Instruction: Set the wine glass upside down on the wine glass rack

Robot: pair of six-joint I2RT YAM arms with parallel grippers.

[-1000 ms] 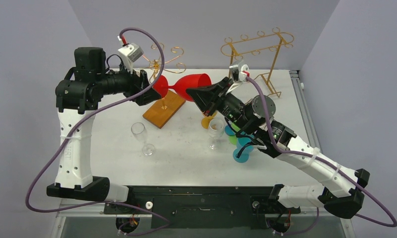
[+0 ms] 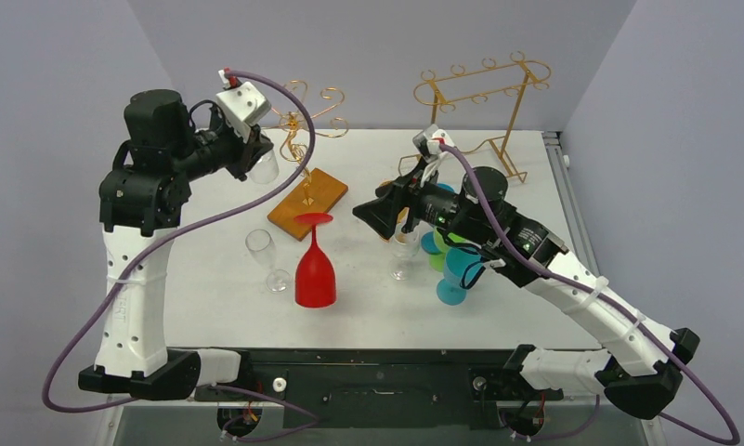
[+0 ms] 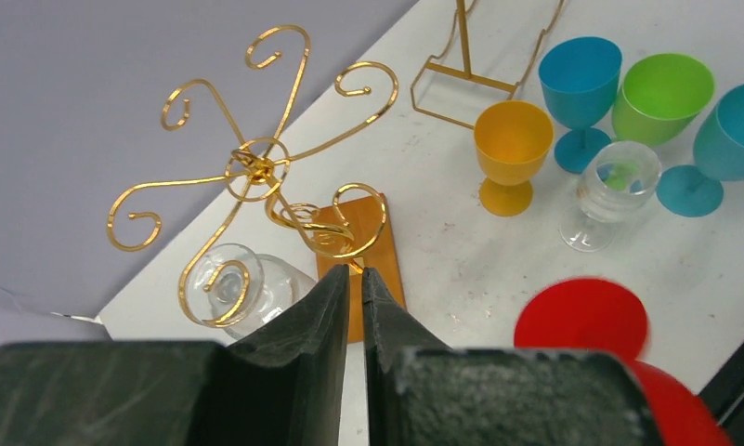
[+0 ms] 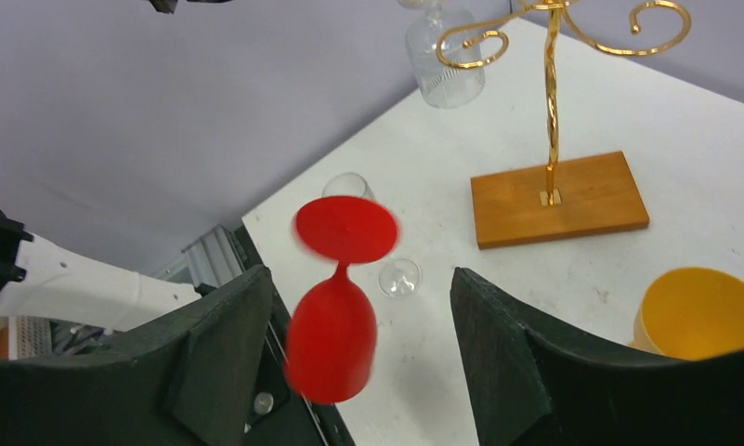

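The red wine glass [image 2: 315,279] is clear of both grippers, its foot up and bowl down; in the right wrist view it is blurred, apparently in mid-air. In the left wrist view, part of the red glass [image 3: 581,316] shows beyond the right finger. My left gripper is shut, with nothing visible between its tips, near the gold curled-arm rack [image 3: 261,167]. My right gripper stands open; the red glass appears beyond its fingers, not gripped. The rack's wooden base [image 2: 326,192] rests on the table.
Clear glasses stand at left [image 2: 261,248] and centre [image 2: 403,246]. Yellow [image 3: 514,144], green [image 3: 665,93] and blue goblets [image 3: 581,79] cluster at right. A larger gold rack [image 2: 512,111] is at back right. The table's front middle is bare.
Earlier the red glass lay sideways between both grippers; now it is apart from them, nearer the table's front, foot up. In between, my right gripper let go of the red glass and it fell towards the table. My right gripper has moved slightly right, away from the rack.
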